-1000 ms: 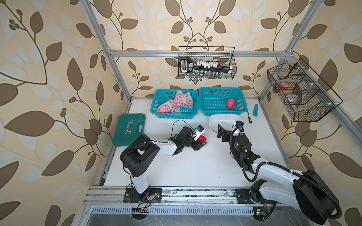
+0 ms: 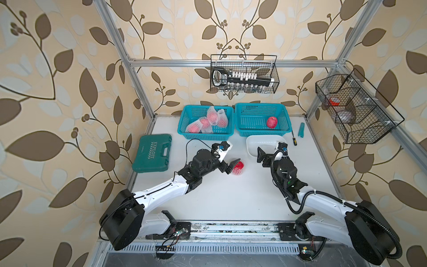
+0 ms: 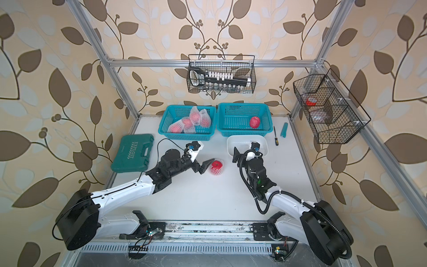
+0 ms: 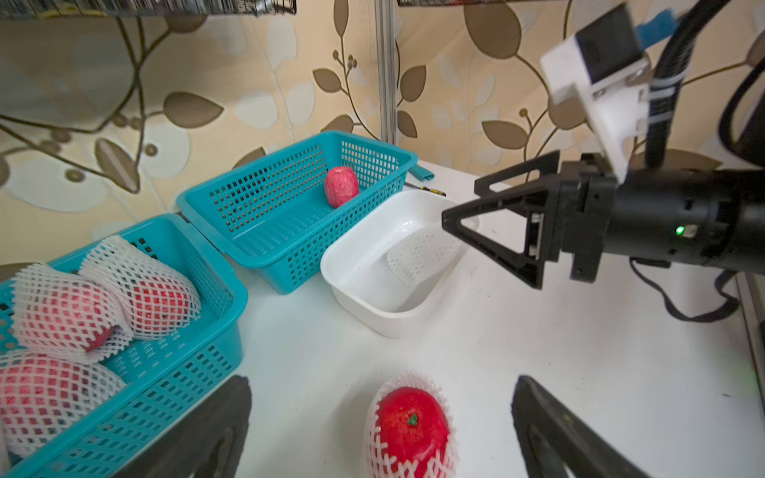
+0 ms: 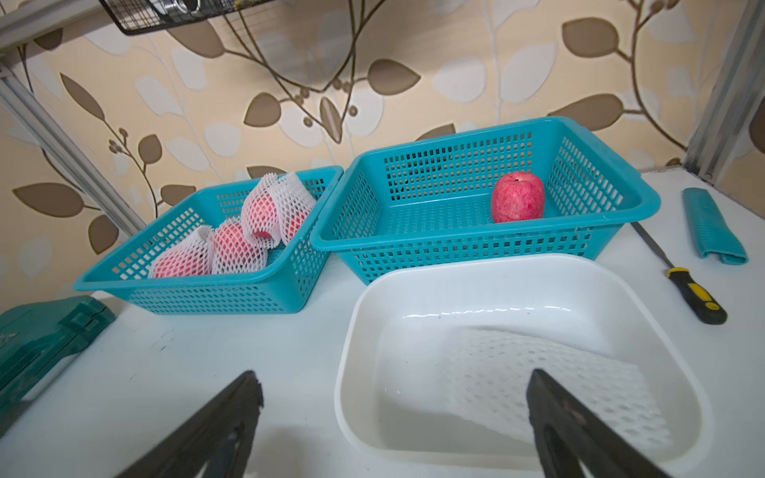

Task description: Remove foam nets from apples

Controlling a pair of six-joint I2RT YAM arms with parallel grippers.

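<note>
On the open table lies a red apple (image 4: 412,426) with its foam net (image 2: 237,171) still around its lower part and its top bare. My left gripper is open near it; in the left wrist view the apple shows between the spread fingers, touching neither. Over the near side of the white tray (image 5: 522,267), my right gripper stands open and empty. One loose foam net (image 5: 550,382) lies flat in that tray. Several netted apples (image 5: 235,243) sit in the left teal basket (image 5: 199,298). A bare apple (image 5: 518,197) rests in the right teal basket (image 5: 478,251).
A screwdriver (image 5: 697,296) and a folded teal cloth-like item (image 5: 711,227) lie right of the baskets. The green case (image 2: 151,153) occupies the table's left side. Wire racks (image 2: 244,73) hang on the back and right. The table's front middle is clear.
My left gripper has drawn back from around the apple, up and to the left, its arm swinging outward. The apple stays on the table; the right arm has hardly moved.
</note>
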